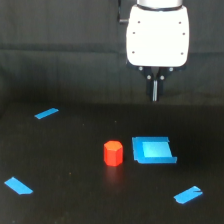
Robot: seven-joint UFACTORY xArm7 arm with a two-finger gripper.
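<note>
A red block with a hexagonal outline stands on the dark table, a little left of a light blue square edged with brighter blue tape. High above and behind them, my gripper hangs below the white arm housing, pointing down. Its dark, narrow fingers, silver along their inner edges, are close together. Between the fingertips and the table is a wide gap, and nothing visible hangs from them.
Pieces of blue tape lie at the back left, front left and front right of the dark table. A dark curtain closes off the back. The table around the block is otherwise clear.
</note>
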